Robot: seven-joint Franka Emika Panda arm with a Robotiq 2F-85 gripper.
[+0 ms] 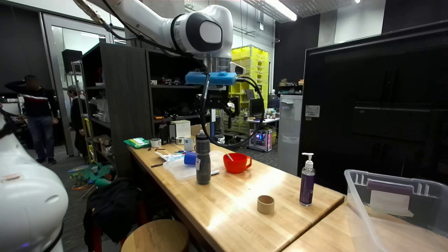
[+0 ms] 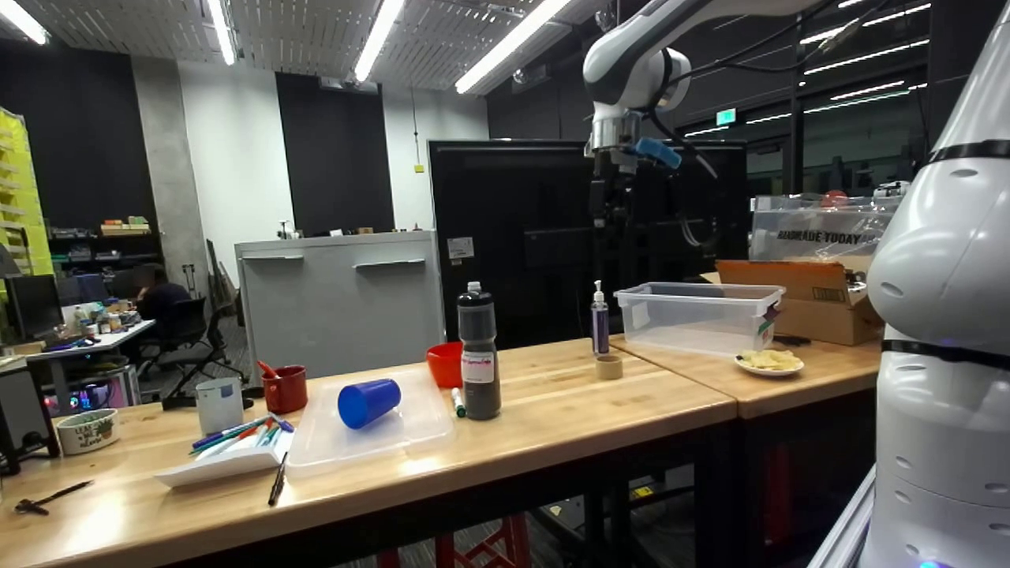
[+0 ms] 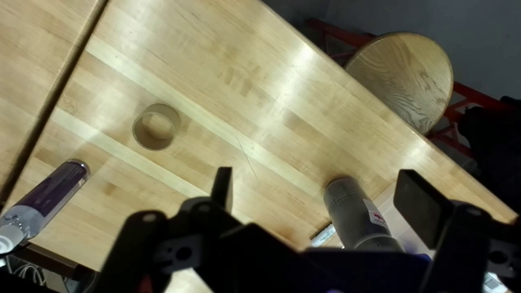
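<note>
High above the wooden table, my gripper is open, its fingers wide apart and empty. In the wrist view the grey squeeze bottle [image 3: 354, 210] stands below, towards the right finger [image 3: 420, 207]. A cardboard ring [image 3: 156, 127] rests on bare wood, up and left of the fingers. At the left lies the view of the purple pump bottle [image 3: 51, 193], which stands upright in exterior view 1. A red cup [image 1: 237, 162] with a handle sits behind the grey bottle. A blue cup [image 2: 369, 403] lies on its side on a clear plastic lid [image 2: 431, 431].
A clear bin [image 2: 696, 317] and a plate of yellowish food [image 2: 768, 363] stand on the adjoining table. Markers [image 2: 241, 437], a dark red mug [image 2: 285, 388] and a grey mug [image 2: 219, 406] crowd the far end. Wood around the cardboard ring is clear.
</note>
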